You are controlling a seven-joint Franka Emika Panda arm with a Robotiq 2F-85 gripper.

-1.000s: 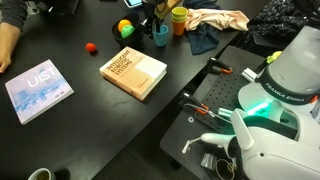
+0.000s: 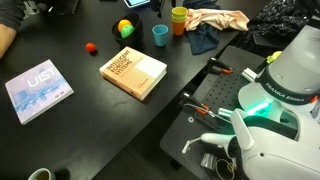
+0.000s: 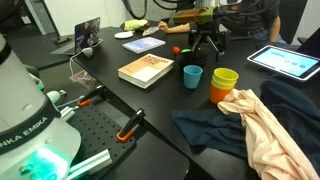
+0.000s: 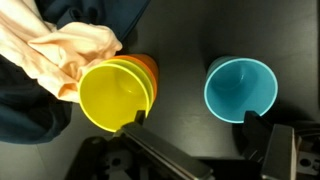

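Observation:
My gripper is open with nothing between its fingers, pointing down over the table. Below and ahead of it in the wrist view stands a blue cup [image 4: 241, 89], upright and empty, toward the right. To the left is a yellow cup [image 4: 113, 97] nested in an orange one [image 4: 149, 68]. From the second exterior view, the gripper [image 3: 206, 42] hangs above and behind the blue cup [image 3: 192, 77], apart from it. The yellow cup [image 3: 224, 77] stands just to the right there.
A black bowl [image 2: 128, 33] holds colored balls beside the blue cup. A red ball [image 2: 91, 47], a thick book [image 2: 133, 73] and a UIST book [image 2: 39, 91] lie on the table. Peach cloth [image 3: 265, 135] and dark cloth [image 3: 212, 132] lie by the cups. A tablet [image 3: 281, 60] lies behind.
The gripper has risen away from the blue cup, toward the top edge of exterior view 1. The cups, bowl and books stay where they were.

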